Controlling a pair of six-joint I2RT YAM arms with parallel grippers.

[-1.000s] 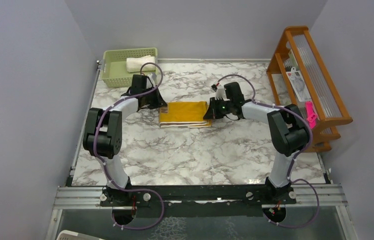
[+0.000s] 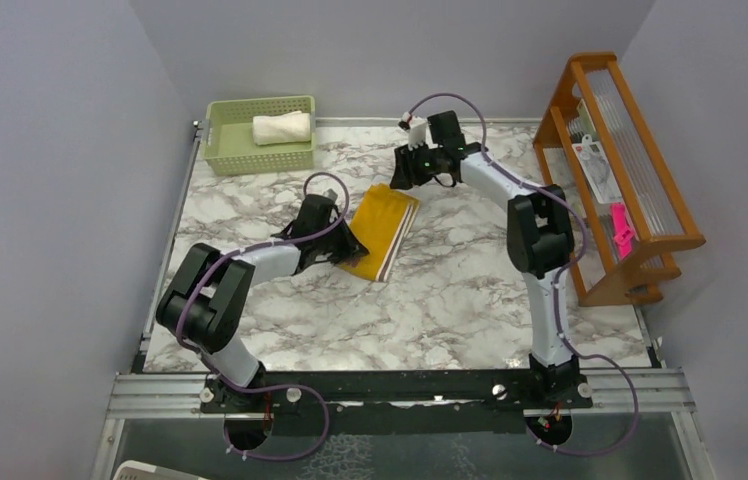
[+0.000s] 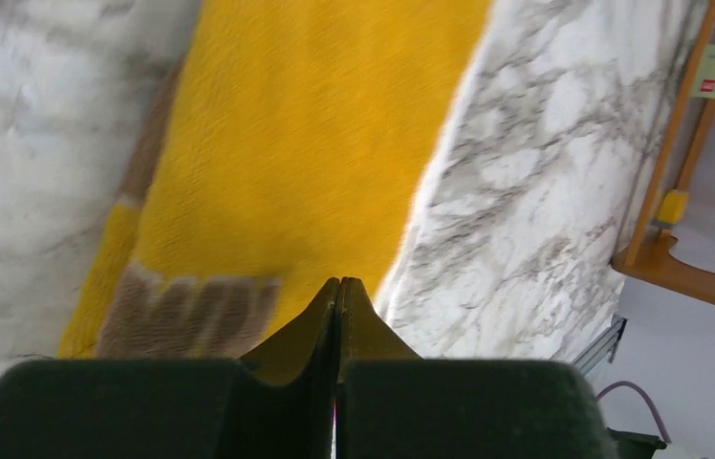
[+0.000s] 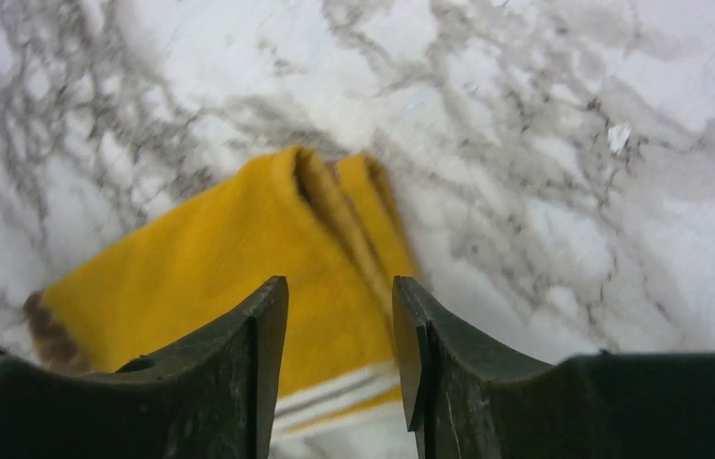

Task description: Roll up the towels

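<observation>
A yellow towel [image 2: 381, 228], folded and edged with white stripes along its right side, lies slanted across the middle of the table. At its lower left end, my left gripper [image 2: 358, 257] is shut; in the left wrist view its fingertips [image 3: 327, 311] meet over the towel's yellow surface, and whether any cloth is pinched is hidden. My right gripper stands part open above the towel's upper end, with its fingers [image 4: 260, 354] apart and no cloth gripped between them. Brown patches show at one end of the towel [image 3: 268, 182].
A green basket [image 2: 225, 140] holding a rolled white towel [image 2: 281, 128] stands at the back left. The wooden rack [image 2: 640, 150] occupies the right side. Bare marble table [image 2: 420, 330] lies in front of the towel and to its right.
The towel has turned from lying straight to a steep slant. My left gripper has moved right and toward the front; my right gripper has shifted left and back, and its fingers are now off the cloth.
</observation>
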